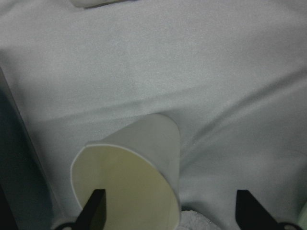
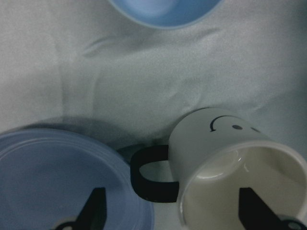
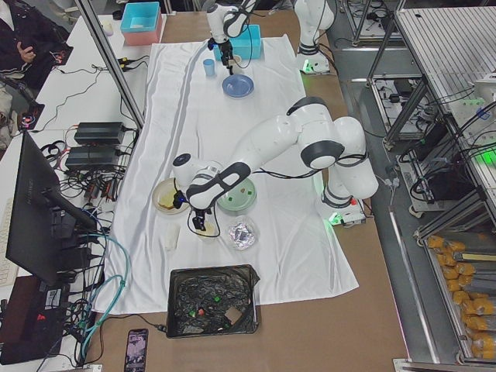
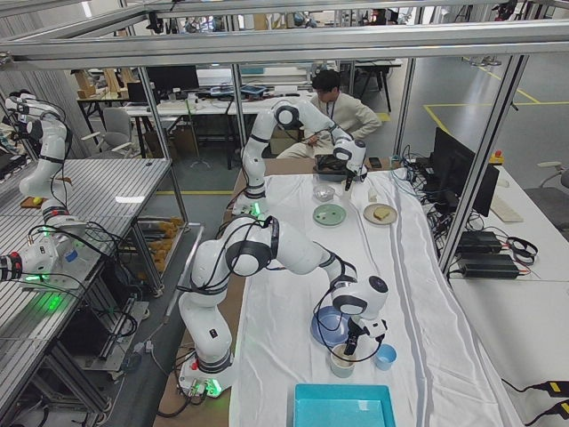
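My left gripper stands open just over a pale cream cup [image 1: 127,182], one fingertip over its mouth. In the camera left view it hangs beside the beige plate [image 3: 164,195]. My right gripper is open over a white mug [image 2: 211,139] with a black handle and smiling face, one fingertip over its mouth. A blue plate [image 2: 67,172] lies beside the mug, and a blue cup [image 2: 163,12] stands near it.
A green plate [image 4: 329,214], a crumpled clear item [image 3: 241,232] and a black tray [image 3: 213,318] are near my left arm. A turquoise bin [image 4: 343,409] is near my right arm. The middle of the cloth is mostly clear.
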